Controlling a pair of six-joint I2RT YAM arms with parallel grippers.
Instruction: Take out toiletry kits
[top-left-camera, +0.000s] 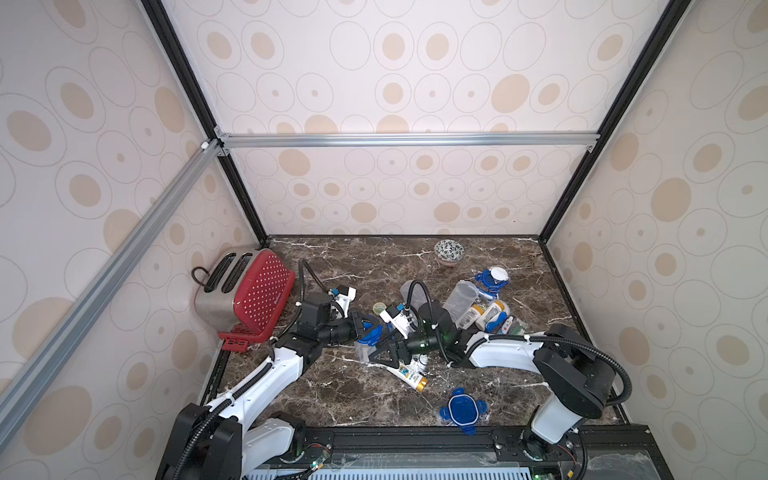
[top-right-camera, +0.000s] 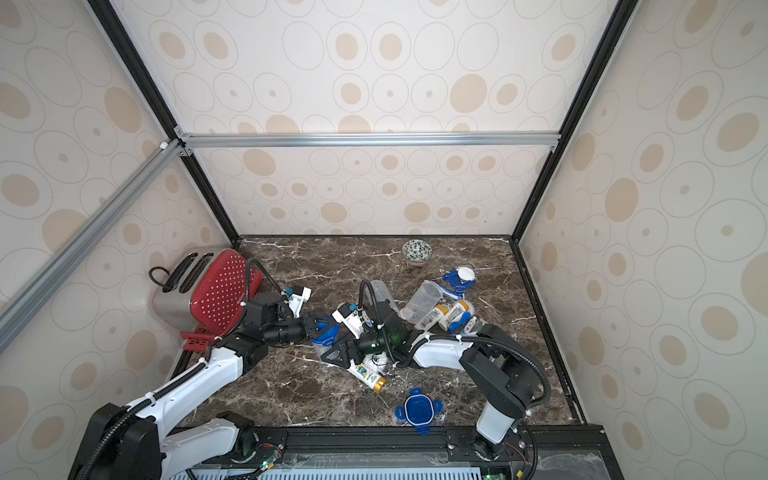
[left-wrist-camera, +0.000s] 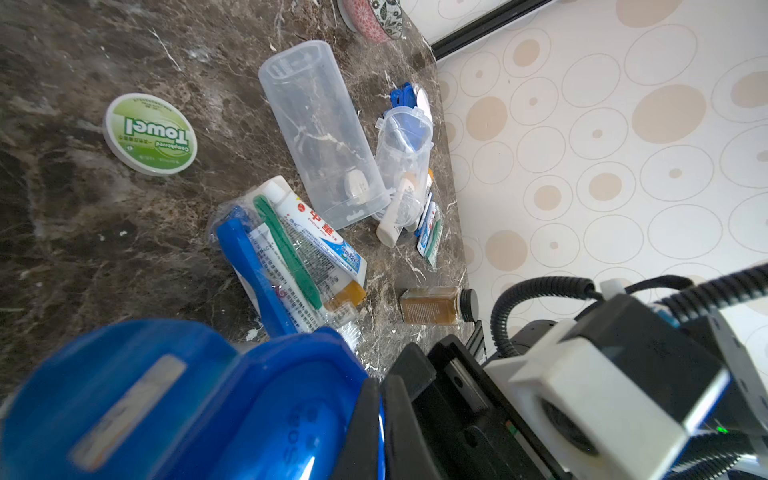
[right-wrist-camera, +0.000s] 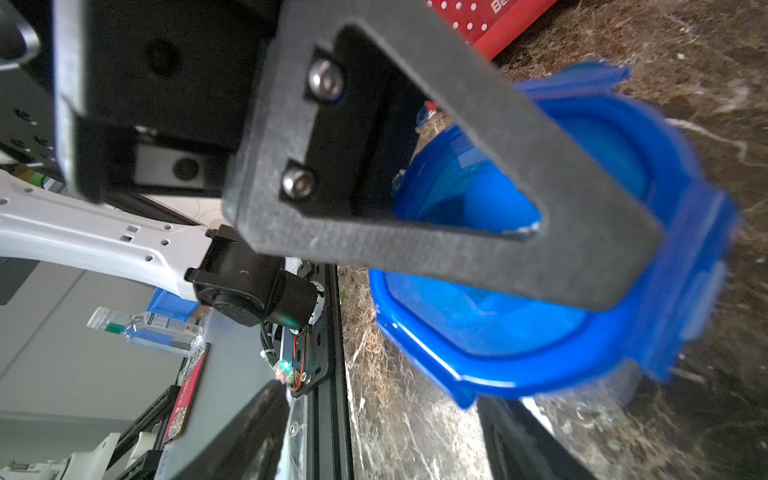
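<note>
A clear container with a blue flap-lock lid over it stands tilted between my two arms; its blue flap (left-wrist-camera: 136, 400) fills the lower left of the left wrist view. My left gripper is shut right at the blue rim. Whether the rim is pinched in it cannot be told. Close by, my right gripper has its fingers apart, with the container's blue rim seen right at their tips. A bagged kit with a blue toothbrush (left-wrist-camera: 248, 256), green brush and toothpaste (left-wrist-camera: 320, 232) lies on the table, beside an open clear case (left-wrist-camera: 324, 136).
A green "Towel" disc (left-wrist-camera: 150, 134) lies behind the container. A yellow-capped tube (top-left-camera: 409, 377) and a blue lid (top-left-camera: 463, 409) lie in front. More clear cases and bottles (top-left-camera: 489, 313) crowd the right. The toaster (top-left-camera: 248, 296) stands left.
</note>
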